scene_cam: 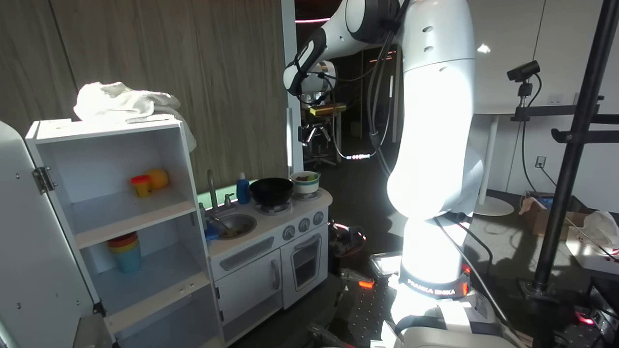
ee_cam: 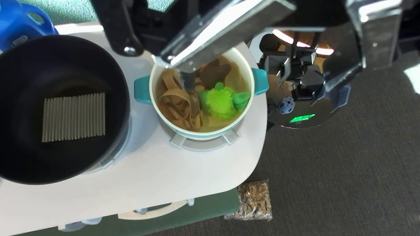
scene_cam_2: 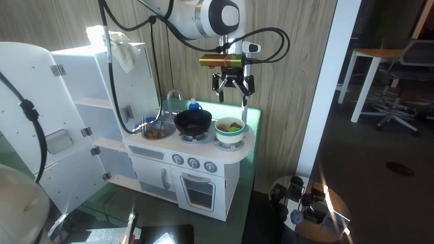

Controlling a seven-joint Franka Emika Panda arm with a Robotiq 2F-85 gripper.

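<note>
My gripper point(scene_cam_2: 233, 99) hangs open in the air above the right end of the toy stove, with nothing between its fingers. Below it, on the right burner, stands a white pot point(scene_cam_2: 229, 136) with teal handles. From the wrist view, the pot point(ee_cam: 202, 133) holds brown pasta-like strips point(ee_cam: 179, 102), a bright green piece point(ee_cam: 220, 101) and a dark brown piece point(ee_cam: 215, 73). One finger point(ee_cam: 232, 33) covers part of the pot's far rim. Left of the pot, a black pan point(ee_cam: 23, 157) on the other burner has a ridged grey patch inside.
A sink point(scene_cam_2: 158, 129) with brown items lies left of the pan, and a blue bottle point(scene_cam_2: 194, 105) stands behind the pan. The white shelf point(scene_cam: 145, 226) holds cups and has a cloth point(scene_cam: 125, 104) on top. The front counter strip is bare.
</note>
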